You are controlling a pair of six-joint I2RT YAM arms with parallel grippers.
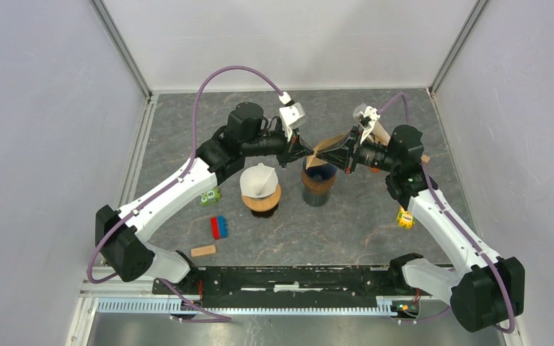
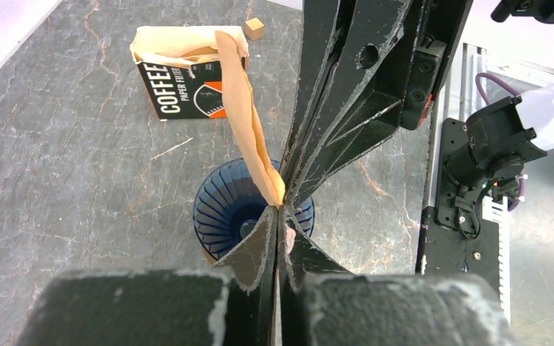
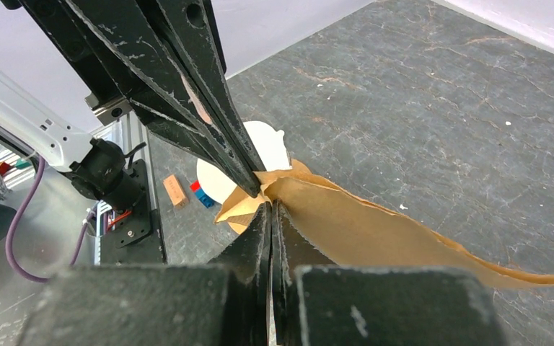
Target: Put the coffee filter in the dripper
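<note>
The brown coffee filter (image 3: 375, 223) is held up between my two grippers, its body folded fairly flat. My left gripper is shut on the filter's edge. My right gripper is shut with its tips against the paper close by; whether any paper lies between them is unclear. Both sets of fingertips nearly meet in the top view. Below the filter stands the dripper, with a dark blue ribbed inside (image 2: 234, 198), over a brown band and a clear lower part (image 1: 316, 196). The filter is above its opening, not in it.
A black coffee filter box (image 2: 187, 83) stands open beyond the dripper. A white-topped vessel (image 1: 259, 182) with a wooden collar is left of the dripper. A red-blue block (image 1: 218, 228), a wooden block (image 1: 203, 251) and a yellow toy (image 1: 405, 218) lie around. The front middle is clear.
</note>
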